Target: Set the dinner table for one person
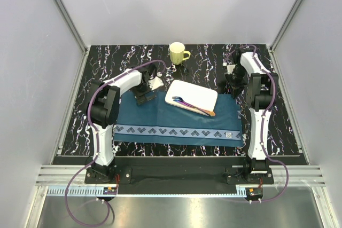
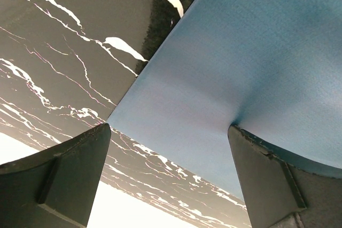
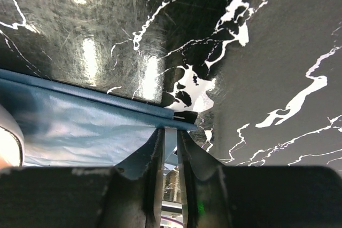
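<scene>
A dark blue placemat (image 1: 181,129) with a patterned pale stripe lies spread along the front of the table. My left gripper (image 1: 144,97) is open above its back left part; the left wrist view shows bare blue cloth (image 2: 176,84) between and beyond the parted fingers. At the mat's back right corner, my right gripper is shut on the cloth's edge (image 3: 128,111). On the mat's back half rests a white rectangular plate (image 1: 199,90), slightly turned, carrying cutlery (image 1: 191,105) in blue, purple and orange. A yellow-green mug (image 1: 177,53) stands behind.
Black marbled table (image 1: 211,60) is bare between the mug and the right arm. Its surface also shows free along the left and right sides. Pale walls (image 1: 171,4) rise behind and beside it.
</scene>
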